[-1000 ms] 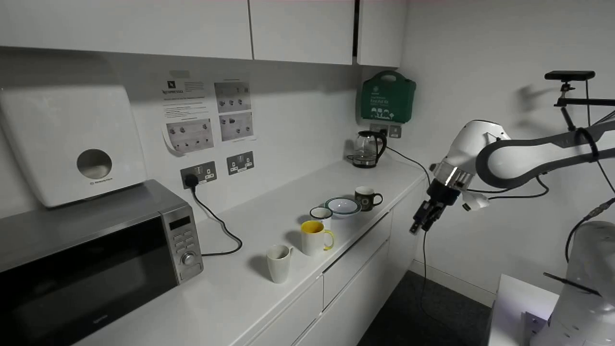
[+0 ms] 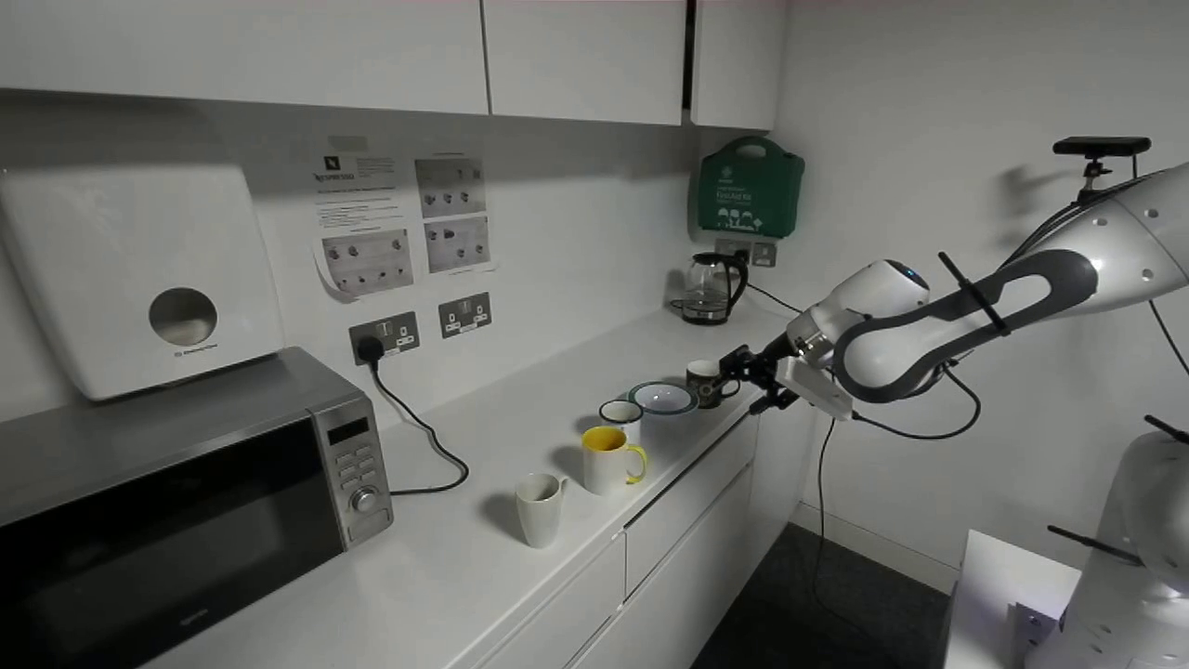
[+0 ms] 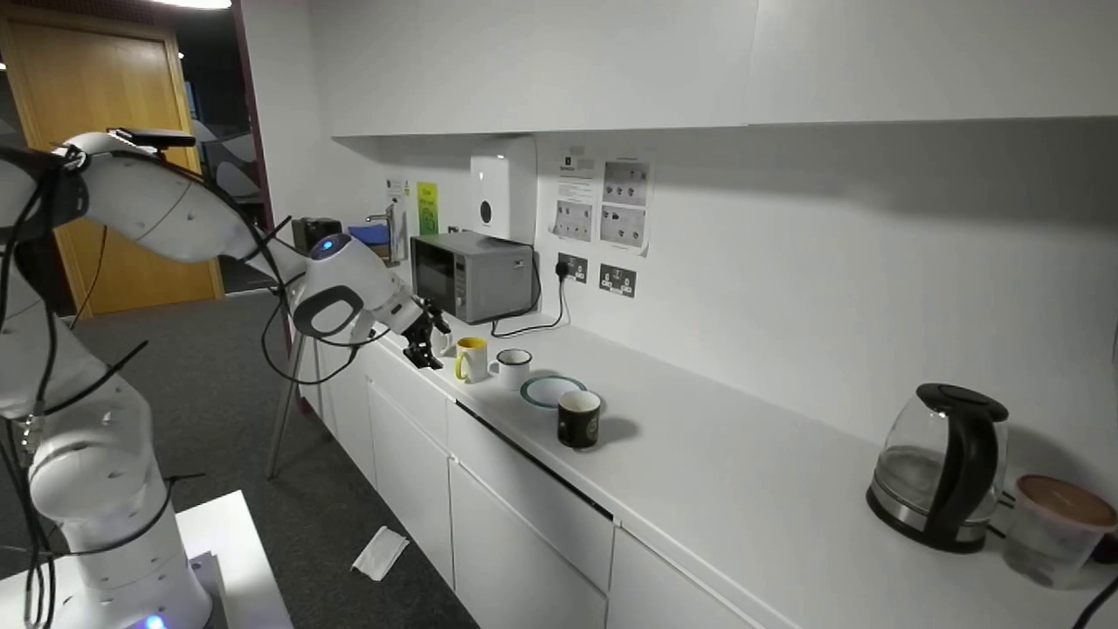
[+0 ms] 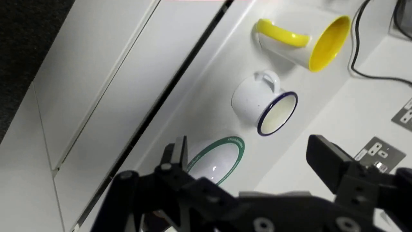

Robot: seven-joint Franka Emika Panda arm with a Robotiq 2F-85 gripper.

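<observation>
My gripper hangs off the counter's front side in exterior view 1, its fingers spread apart. The wrist view shows it open, with one finger on the left and the other on the right, nothing held between them. Beyond the fingers lie a green-rimmed white bowl, a white enamel mug with a dark blue rim, and a white mug with yellow inside. A black mug stands beside the bowl. A plain pale mug stands nearest the microwave.
A microwave fills one end of the counter; a glass kettle and a lidded tub stand at the other. Clear counter lies between the black mug and kettle. Wall cupboards overhang the counter.
The dishes have not moved.
</observation>
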